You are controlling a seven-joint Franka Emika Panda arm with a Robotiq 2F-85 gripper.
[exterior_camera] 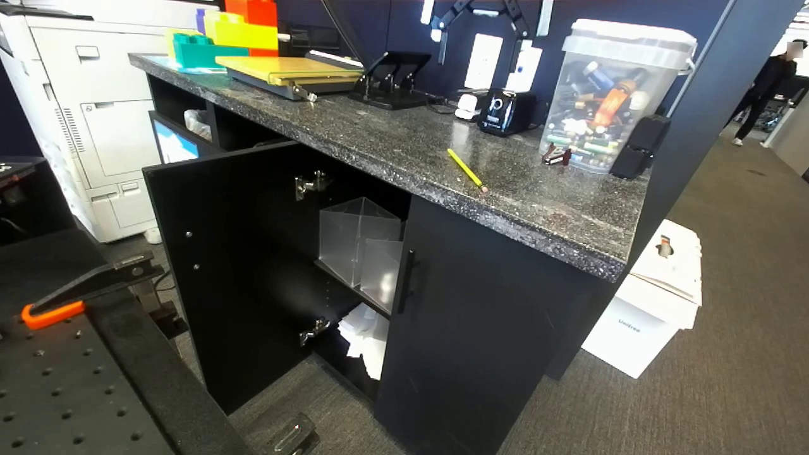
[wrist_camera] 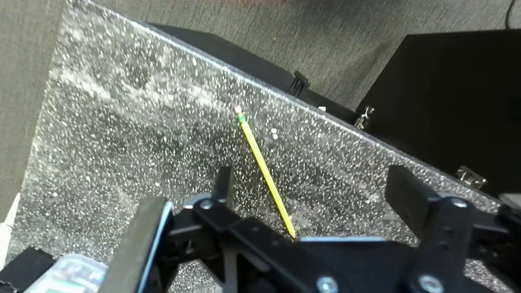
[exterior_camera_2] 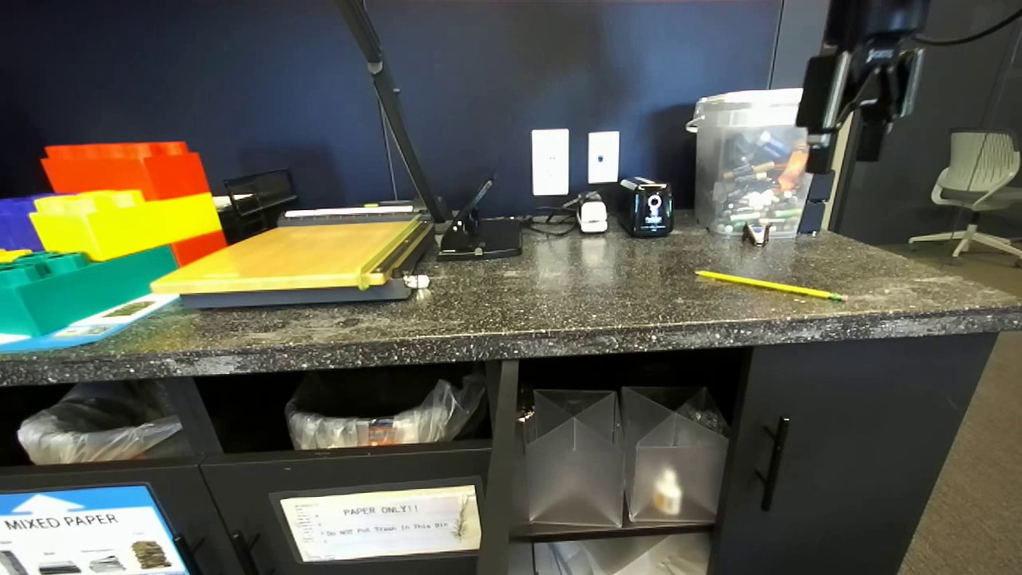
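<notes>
A yellow pencil (exterior_camera: pixel 466 169) with a pink eraser lies on the dark speckled countertop (exterior_camera_2: pixel 594 316), close to its front edge. In the wrist view the pencil (wrist_camera: pixel 266 173) runs slantwise below my gripper, its sharpened end near the gripper's body. The gripper is open, with its fingers wide apart on either side and nothing held. From the second exterior view, my gripper (exterior_camera_2: pixel 853 144) hangs in the air at the upper right, above the counter and apart from the pencil. Only my gripper's lower part (exterior_camera: pixel 485 23) shows at the top of the first exterior view.
A clear bucket of batteries (exterior_camera: pixel 599 98) stands at the back right, beside a black pencil sharpener (exterior_camera: pixel 506 112). Left are a hole punch (exterior_camera_2: pixel 479 230), a paper cutter (exterior_camera_2: pixel 306 254) and big toy bricks (exterior_camera_2: pixel 124 192). A black cabinet door (exterior_camera: pixel 235 265) stands open below. Mid-counter is clear.
</notes>
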